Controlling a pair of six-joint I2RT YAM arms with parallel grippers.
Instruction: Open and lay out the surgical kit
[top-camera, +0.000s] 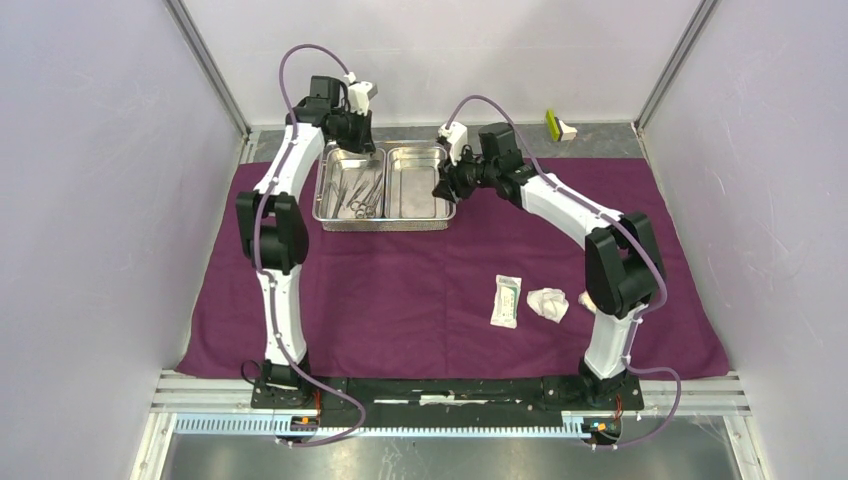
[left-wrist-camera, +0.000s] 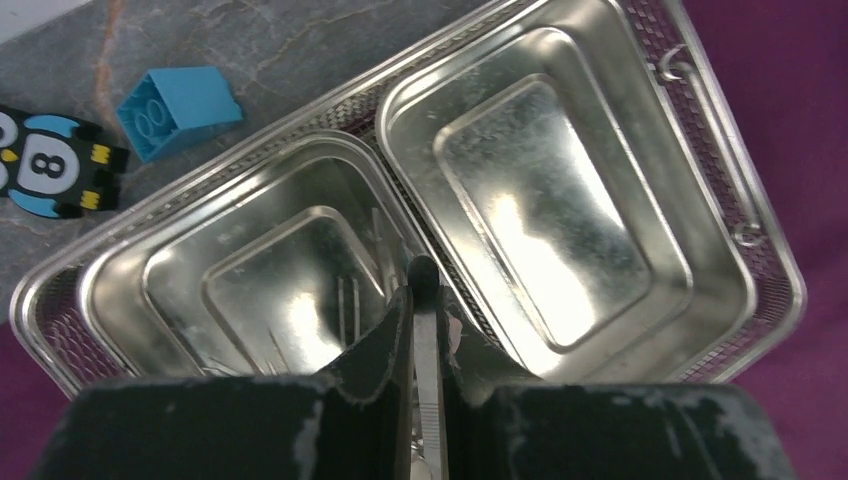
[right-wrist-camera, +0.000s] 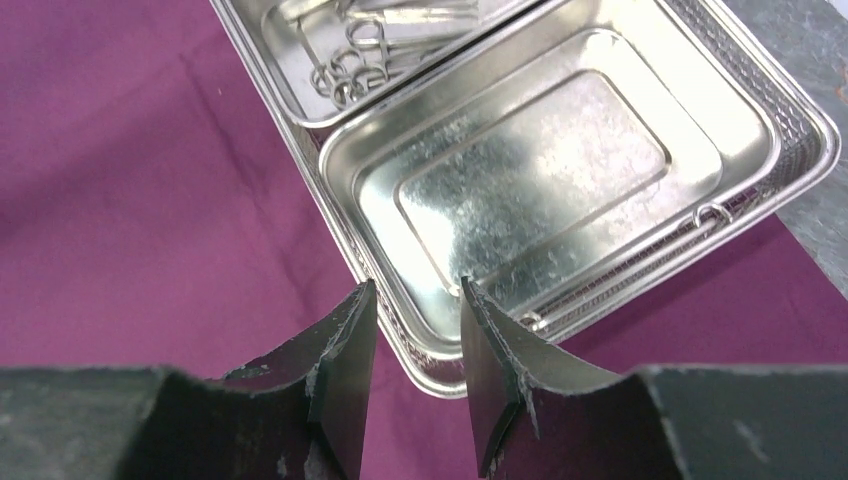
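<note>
The metal kit (top-camera: 334, 224) holds two inner trays: one with scissors-like instruments (right-wrist-camera: 395, 45), one empty (left-wrist-camera: 540, 210). My left gripper is above the instrument tray, its fingers closed around a long, narrow metal instrument (left-wrist-camera: 428, 370) with a dark upper end. My right gripper is open over the front right corner of the empty tray, nothing between its fingers.
A white packet (top-camera: 506, 300) and crumpled white bundle (top-camera: 547, 303) lie front right on the purple cloth. A blue block (left-wrist-camera: 175, 110) and penguin toy (left-wrist-camera: 50, 165) sit behind the kit. The front left cloth is clear.
</note>
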